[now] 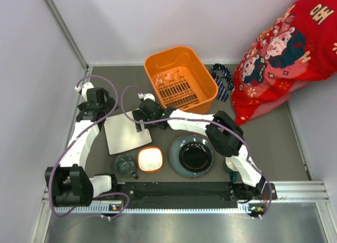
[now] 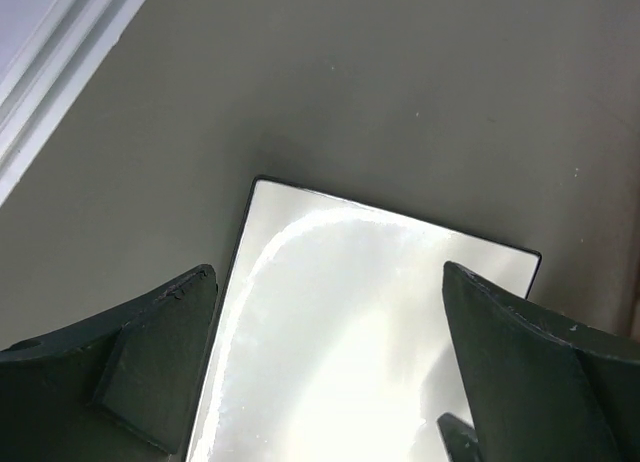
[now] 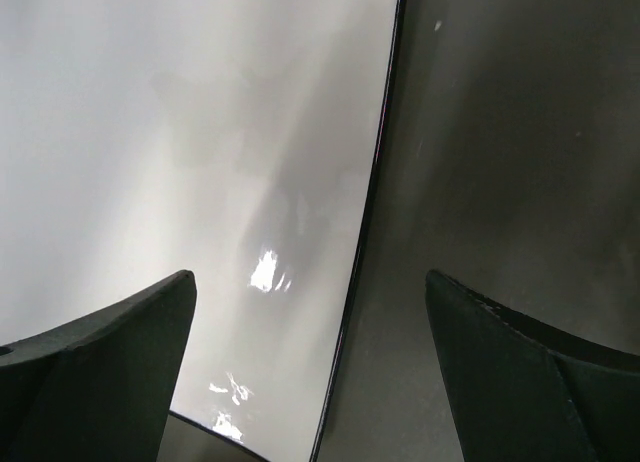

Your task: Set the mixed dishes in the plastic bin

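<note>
The orange plastic bin stands at the back centre, with no dishes visible in it. A white square board or tray with a dark edge lies flat at left of centre. My left gripper is open above its far-left part, holding nothing. Over its right edge my right gripper hangs open, also empty. In front are a dark mug, an orange-rimmed white square dish, and a black plate on a larger grey-blue plate. A white and green item is partly hidden by the right arm.
A striped dark blue cloth lies right of the bin. Beyond it, a large red patterned fabric overhangs the back right. The right arm crosses above the table between bin and plates. Bare table shows on the right.
</note>
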